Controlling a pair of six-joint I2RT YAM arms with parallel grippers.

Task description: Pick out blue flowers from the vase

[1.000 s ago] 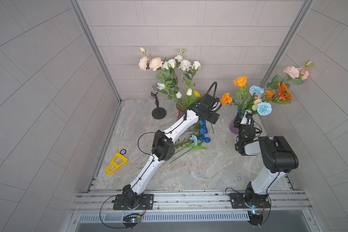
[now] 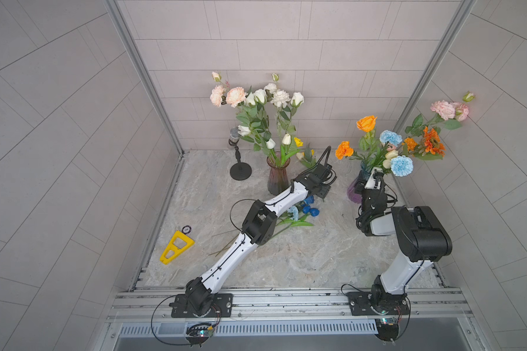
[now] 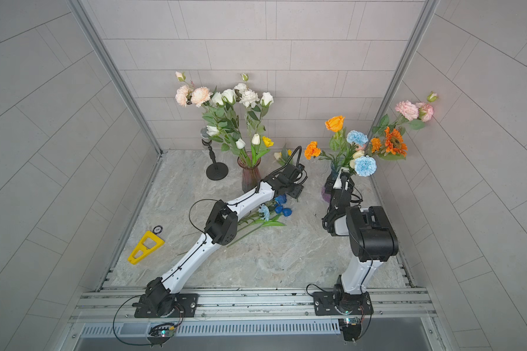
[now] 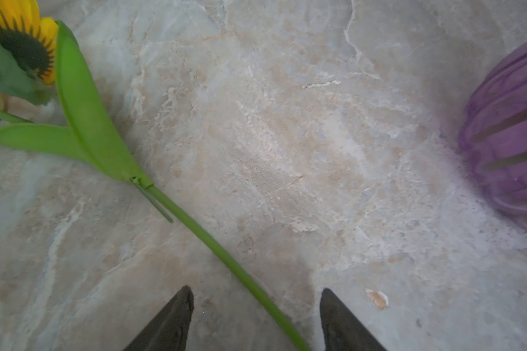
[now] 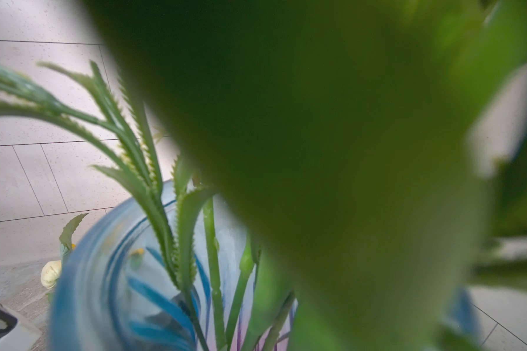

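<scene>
Two light blue flowers (image 2: 401,166) stand among orange ones in the blue-and-purple vase (image 2: 354,192) at the right. At this vase's neck is my right gripper (image 2: 376,173); a blurred leaf (image 5: 333,146) fills the right wrist view and hides its fingers. Dark blue flowers (image 2: 314,211) and a light blue flower (image 2: 293,213) lie on the table, partly under my left arm. My left gripper is open above the tabletop, left of the vase. A green stem (image 4: 240,272) lies on the table, passing across the gap between its fingers in view.
A brown vase (image 2: 278,177) of white and pink flowers stands at the back. A sunflower (image 4: 26,49) lies behind my left gripper. A black stand (image 2: 240,170) and a yellow triangular tool (image 2: 176,247) are at the left. The front right table is clear.
My left arm has swung lower and slightly right, covering more of the lying blue flowers. The flower heads in the right vase have shifted slightly right; the right arm looks still.
</scene>
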